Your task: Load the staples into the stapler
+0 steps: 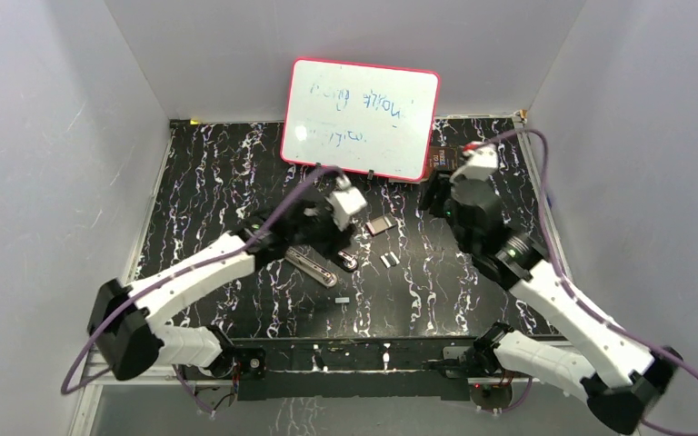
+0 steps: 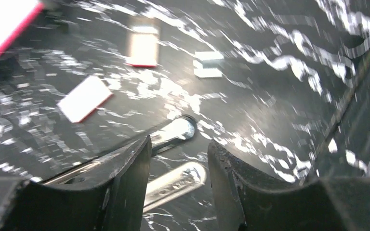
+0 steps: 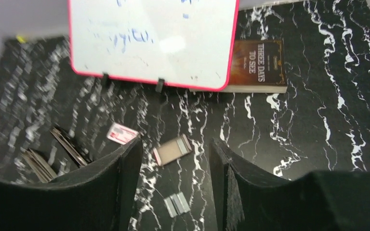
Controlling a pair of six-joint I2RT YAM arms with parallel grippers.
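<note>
Two staplers lie spread open, one dark and one pale (image 2: 176, 183), side by side. My left gripper hangs above the staplers' near ends, open and empty. Silver staple strips (image 1: 390, 260) rest on the table to the right of the staplers, and a small grey piece (image 1: 343, 300) lies nearer the front. Behind the strips are the tan staple tray (image 3: 172, 150) and the white-and-red staple box (image 3: 122, 133); my left arm covers the box in the top view. At the right, my right gripper is raised, its fingers apart with nothing held.
A red-framed whiteboard (image 1: 361, 118) stands at the back, with a brown book (image 3: 257, 65) partly behind its right corner. The black marbled table (image 1: 436, 291) is clear at front right. Both arms are blurred in the top view.
</note>
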